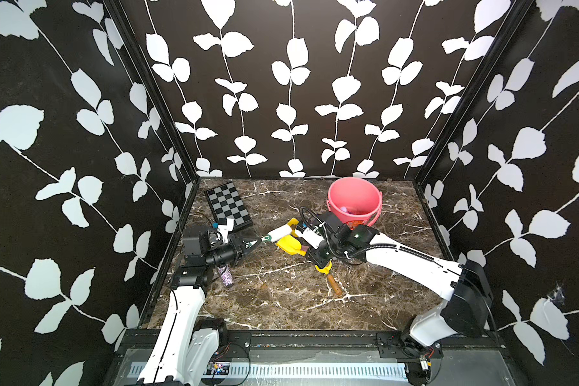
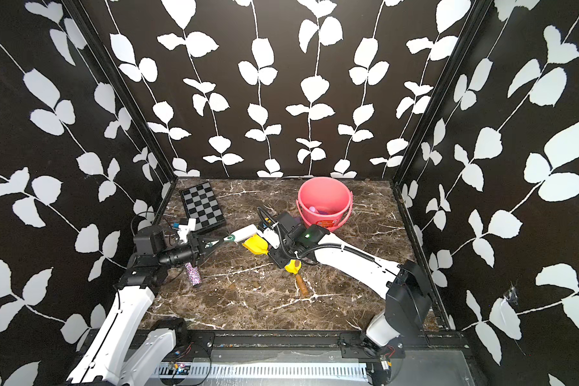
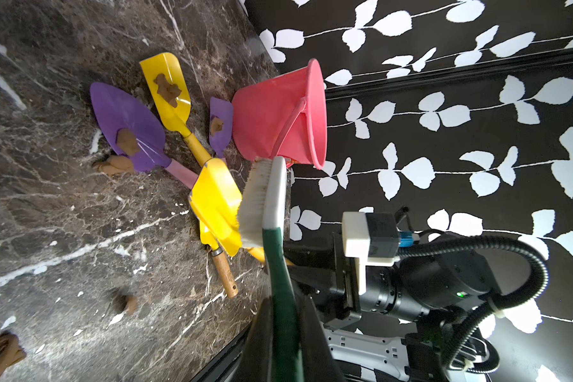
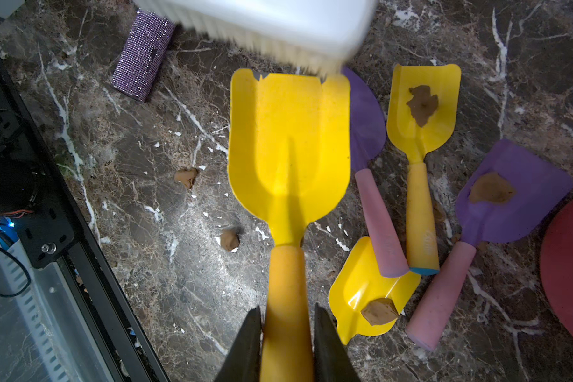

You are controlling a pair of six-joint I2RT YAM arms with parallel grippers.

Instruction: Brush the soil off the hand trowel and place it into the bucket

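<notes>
My left gripper is shut on the green handle of a brush (image 3: 261, 191) with white bristles. My right gripper is shut on the handle of a yellow trowel (image 4: 289, 140), its scoop facing up with no soil visible on it. The brush hangs just past the scoop's tip in the right wrist view. A pink bucket (image 1: 353, 199) stands at the back right.
Several other trowels, purple (image 3: 124, 121) and yellow (image 4: 424, 95), lie on the table with brown clumps on them. Loose clumps lie on the marble (image 1: 251, 302). A checkered board (image 1: 228, 204) and a glittery cylinder (image 4: 143, 54) sit at the left.
</notes>
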